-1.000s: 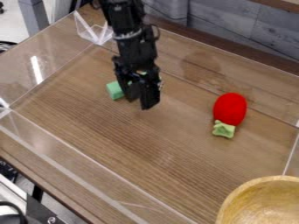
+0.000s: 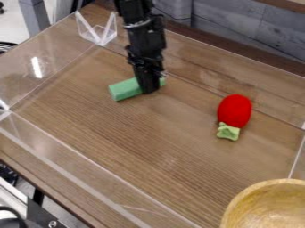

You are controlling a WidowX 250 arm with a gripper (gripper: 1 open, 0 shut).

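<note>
The black gripper (image 2: 148,82) reaches down from the top centre onto a green block (image 2: 127,90) that lies on the wooden table (image 2: 143,160). Its tip is at the block's right part and covers some of it. The fingers are too small and dark to tell whether anything is between them.
A red oval object (image 2: 234,110) and a small pale green piece (image 2: 226,132) lie to the right. A large yellow bowl (image 2: 268,205) is at the bottom right. A clear plastic item (image 2: 95,28) sits at the upper left. The table's middle and lower left are clear.
The arm has moved back and slightly to the right, and its tip is now over the green block. The block appears at the same place in view as before.
</note>
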